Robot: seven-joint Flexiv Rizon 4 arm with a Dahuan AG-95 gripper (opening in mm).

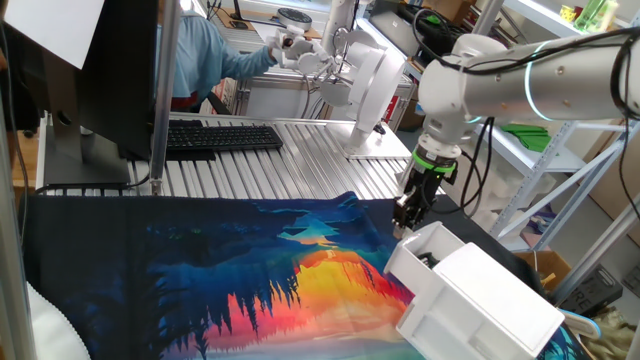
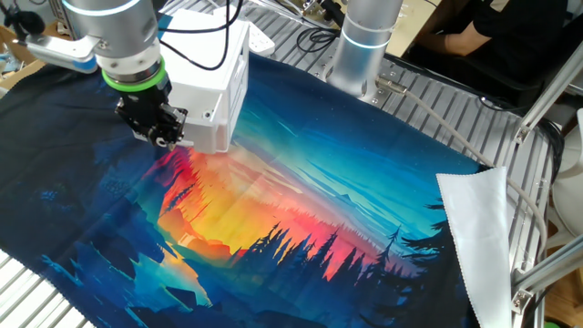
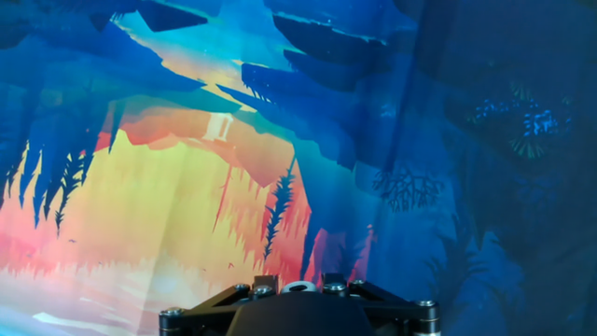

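A white drawer box point(image 1: 490, 300) sits at the cloth's right side in exterior view 1; exterior view 2 shows it at the upper left point(image 2: 205, 68). Its open-topped drawer point(image 1: 405, 266) juts out on the gripper side, with something dark inside point(image 1: 430, 259). My gripper point(image 1: 402, 228) points down at the drawer's outer end, close to or touching it. In exterior view 2 the gripper point(image 2: 167, 141) is low beside the box's front corner. At the bottom of the wrist view, a pale rounded piece point(image 3: 298, 287) shows between the gripper's dark parts. Whether it is gripped is unclear.
A colourful landscape cloth point(image 2: 301, 210) covers the table, its middle free of objects. Beyond its far edge lie bare metal slats point(image 1: 310, 160) and a keyboard point(image 1: 220, 137). A white folded cloth part point(image 2: 478, 241) hangs at the right in exterior view 2.
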